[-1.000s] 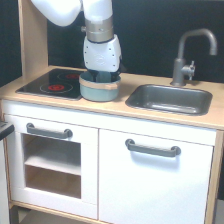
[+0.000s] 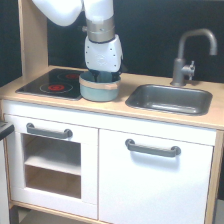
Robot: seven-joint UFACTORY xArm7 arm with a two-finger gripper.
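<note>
A grey-green pot (image 2: 100, 92) stands on the wooden counter between the cooktop and the sink. My arm comes down from the top left, and my gripper (image 2: 102, 75) points down at the pot's mouth. Its dark fingers are low against the pot's rim, partly inside it. They blend into the dark backdrop, so how wide they stand, and whether they hold the rim, does not show. The pot's inside is hidden.
The black cooktop (image 2: 54, 84) with red rings lies left of the pot. To the right are the steel sink (image 2: 170, 98) and a tall grey faucet (image 2: 182, 62). Bare counter (image 2: 133, 113) runs along the front. Below, the cabinet's left compartment (image 2: 52, 168) shows shelves.
The arm and gripper sit very slightly further right than before. The pot stands in about the same place.
</note>
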